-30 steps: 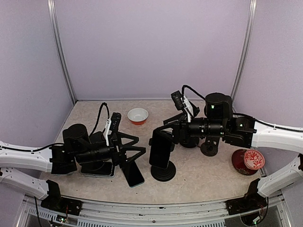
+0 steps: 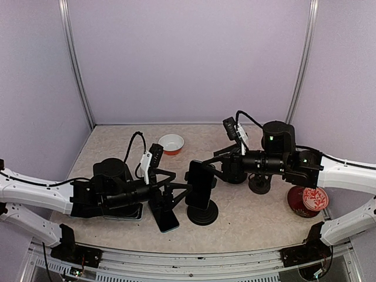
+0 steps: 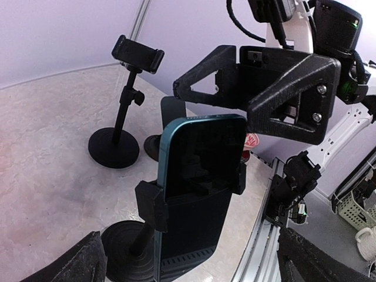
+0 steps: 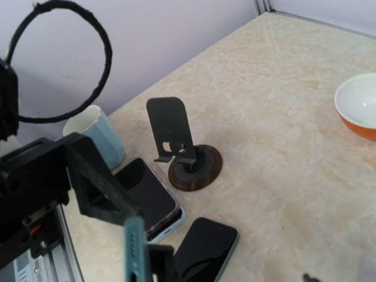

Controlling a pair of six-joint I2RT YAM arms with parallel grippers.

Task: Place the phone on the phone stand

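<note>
A dark phone with a teal edge [image 2: 199,183] stands upright in the clamp of a black stand [image 2: 202,217] in the middle front of the table; in the right wrist view its edge [image 4: 136,249] shows low. My left gripper [image 2: 177,191] is open, just left of the phone, its fingertips at the bottom corners of its wrist view around the stand. My right gripper [image 2: 214,166] is open above and right of the phone, with nothing held.
Another phone [image 2: 167,221] [image 4: 201,252] lies left of the stand, near stacked phones [image 4: 142,190], a small stand [image 4: 168,129] and a cup [image 4: 106,140]. An orange bowl [image 2: 171,143] is behind. More stands [image 3: 114,145] and red bowls [image 2: 315,198] are on the right.
My right gripper has moved right and up, away from the phone's top. My left gripper has moved right toward the stand. The phone stays in place.
</note>
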